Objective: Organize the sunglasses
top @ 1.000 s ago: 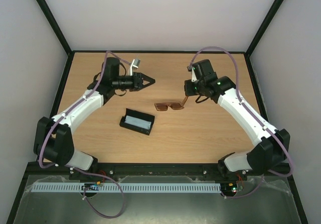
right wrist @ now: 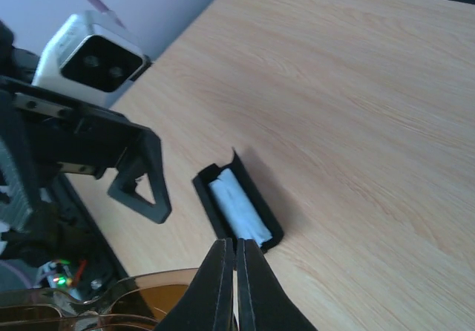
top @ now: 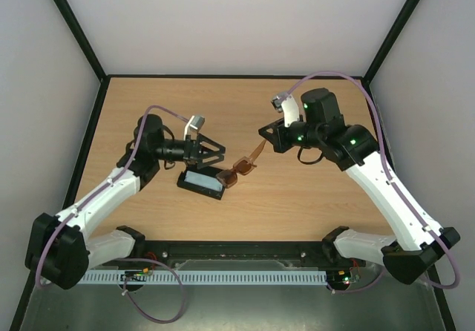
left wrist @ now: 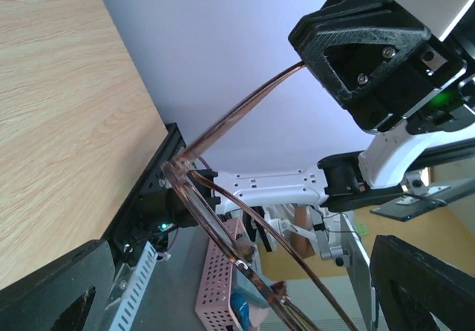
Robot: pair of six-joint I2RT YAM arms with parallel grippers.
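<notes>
Brown sunglasses (top: 238,168) hang in the air over the table, one temple arm running up to my right gripper (top: 264,132), which is shut on that thin arm. In the left wrist view the glasses (left wrist: 194,185) show edge-on, their temple tip at the right gripper's fingertips. My left gripper (top: 223,153) stands open to the left of the glasses, with nothing seen clasped. Below it on the table lies an open black case (top: 202,183) with a pale blue-grey cloth (right wrist: 240,208) inside. In the top view the near lens overlaps the case's right edge.
Bare wooden table (top: 319,205) stretches to the right and behind the case. The two grippers are close to each other, with the glasses between them. A dark frame rail (top: 237,251) runs along the table's front edge.
The left gripper came forward and slightly left. The right gripper shifted left, and the glasses swung from level to slanting, their lenses now lower left beside the case.
</notes>
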